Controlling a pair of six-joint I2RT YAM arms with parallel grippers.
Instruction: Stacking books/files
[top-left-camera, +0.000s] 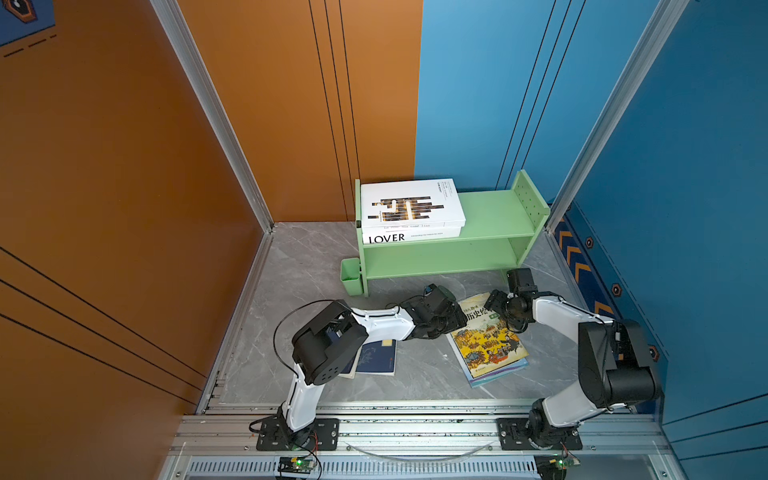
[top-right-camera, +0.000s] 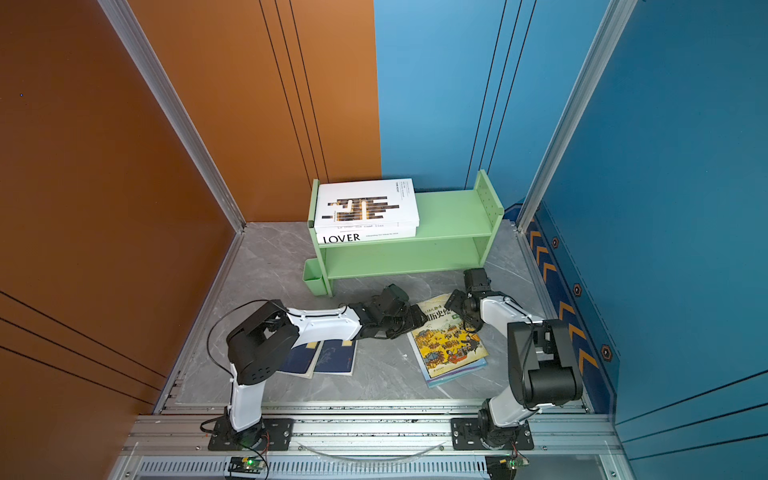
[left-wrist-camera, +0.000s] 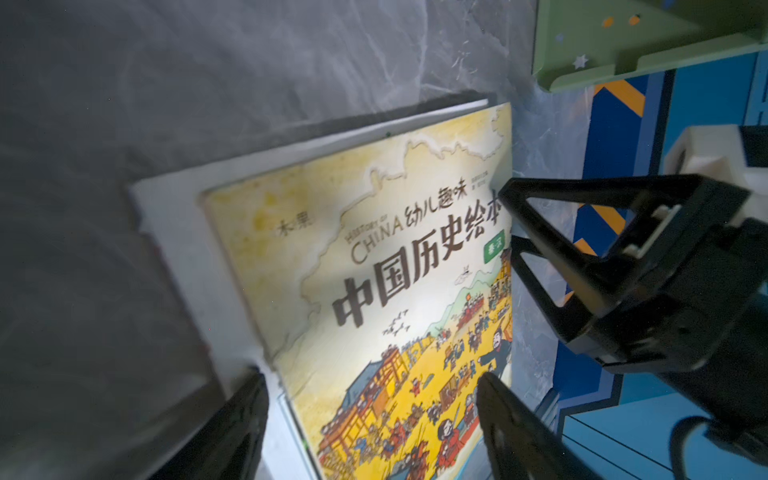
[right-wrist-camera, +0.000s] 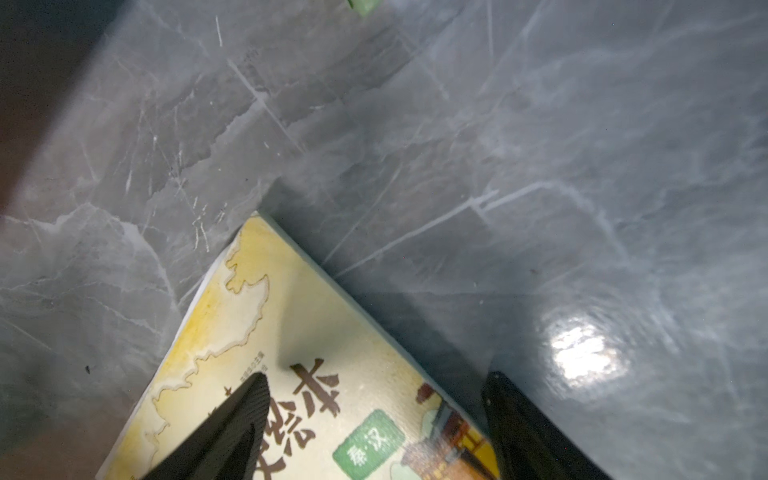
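Note:
A yellow illustrated history book (top-left-camera: 488, 344) lies askew on top of a pale blue-edged book (top-left-camera: 500, 373) on the grey floor, their edges not lined up. My left gripper is at the stack's left side, its fingers apart, one finger (left-wrist-camera: 240, 420) outside the left edge and the other over the cover. At the stack's right edge is my right gripper, also with parted fingers; one finger (right-wrist-camera: 248, 416) is above the cover, the other (right-wrist-camera: 508, 416) past the edge. Neither visibly grips a book.
A green shelf (top-left-camera: 496, 212) stands behind, with white books (top-left-camera: 412, 204) on its upper left and bare space on the right. Dark blue notebooks (top-right-camera: 334, 357) lie under the left arm. A green bin (top-left-camera: 350, 276) adjoins the shelf's left side.

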